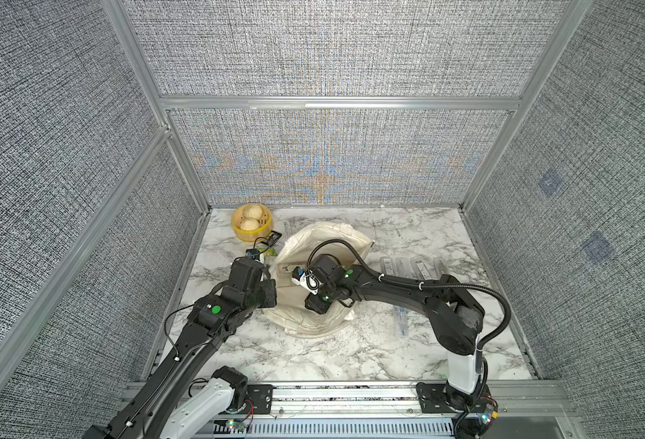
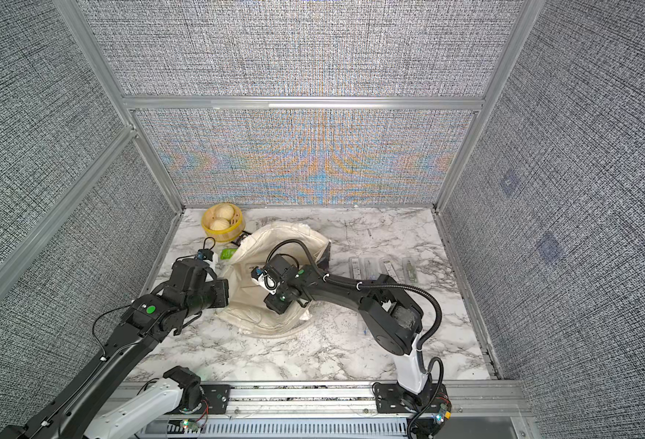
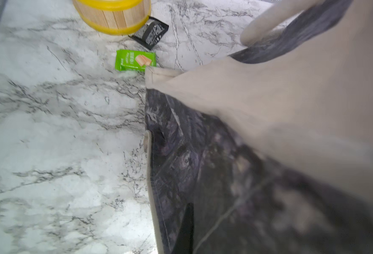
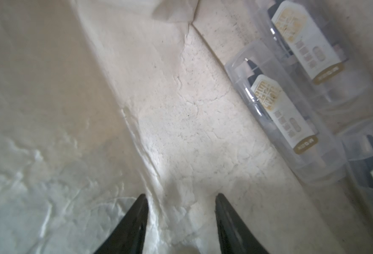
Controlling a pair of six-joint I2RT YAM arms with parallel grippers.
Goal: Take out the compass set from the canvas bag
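The canvas bag [image 1: 300,322] lies open mid-table. My right gripper is down inside it, fingers apart with only bag lining showing between them. In the right wrist view several clear cases with labels lie on the lining to the upper right of the fingers; whether these are compass sets I cannot tell for sure. My left gripper is at the bag's left side against its dark outer side, shut, with little of it showing.
A yellow steamer with buns [image 1: 252,219], a black packet [image 3: 150,31] and a green packet [image 3: 133,60] sit back left. Clear items [image 2: 370,267] lie right of the bag, partly behind the right arm. The back right table is clear.
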